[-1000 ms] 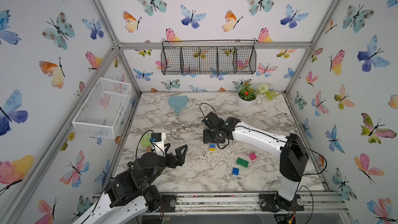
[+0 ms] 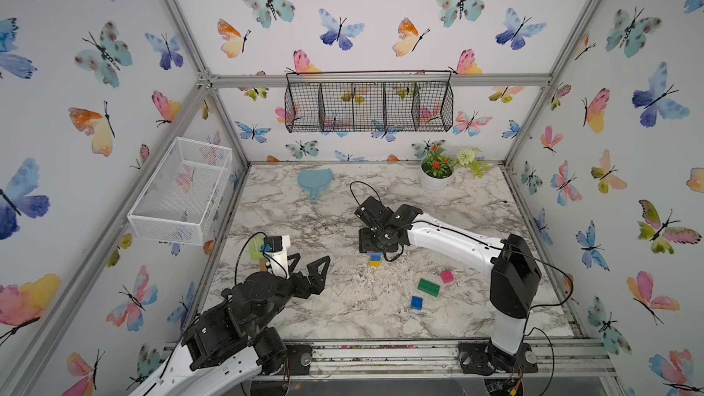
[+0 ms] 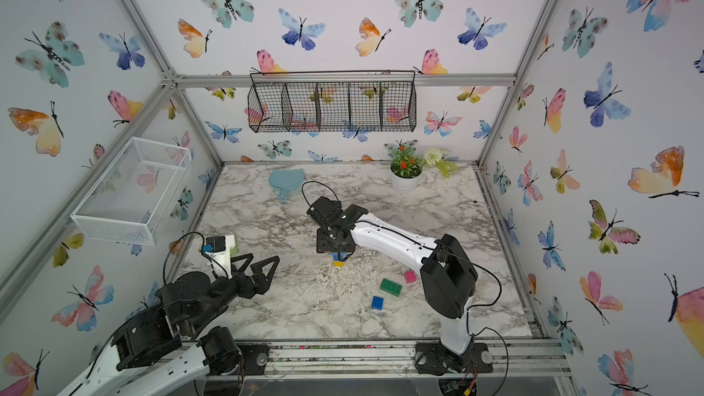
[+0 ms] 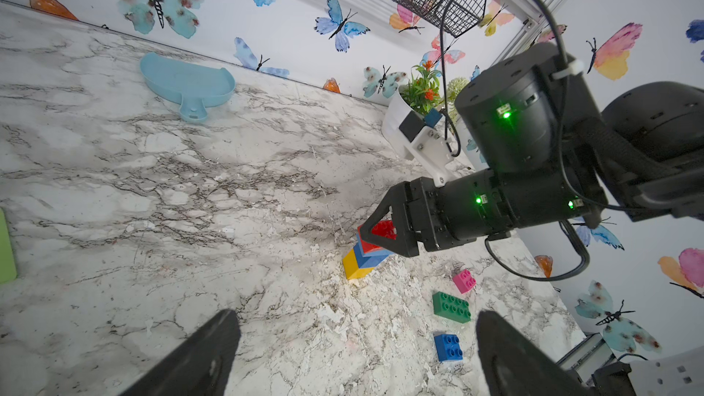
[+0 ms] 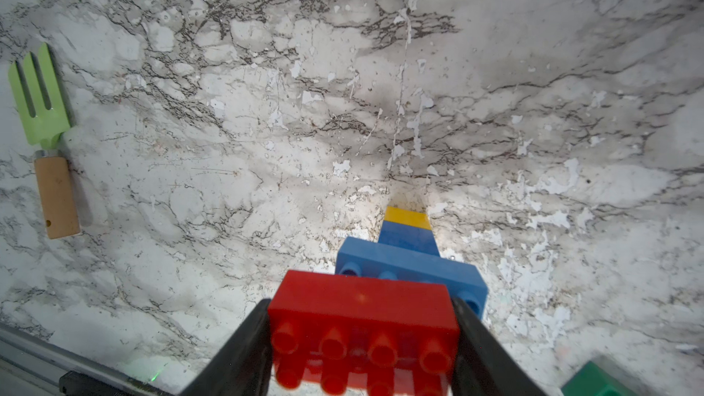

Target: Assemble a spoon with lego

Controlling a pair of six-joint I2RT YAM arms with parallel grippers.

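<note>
A red brick (image 5: pixel 363 304) sits between the fingers of my right gripper, which is shut on it. Directly below it is a light blue brick (image 5: pixel 410 264), above a darker blue brick (image 5: pixel 407 236) and a yellow brick (image 5: pixel 407 215). In the left wrist view the red brick (image 4: pixel 383 228) appears right at the top of the blue and yellow stack (image 4: pixel 356 266); whether it is pressed fully on cannot be told. My left gripper (image 2: pixel 309 271) is open and empty, off to the left above the table. Loose bricks lie nearer the front: green (image 2: pixel 429 287), blue (image 2: pixel 416 303) and pink (image 2: pixel 446 276).
A blue dustpan-like piece (image 2: pixel 314 181) and a potted plant (image 2: pixel 435 173) stand at the back. A green fork with a wooden handle (image 5: pixel 55 194) lies on the left. A white basket (image 2: pixel 179 190) hangs at the left wall. The table's middle left is clear.
The right arm has shifted very slightly left over the stack. The left arm has barely moved, and the loose bricks are where they were.
</note>
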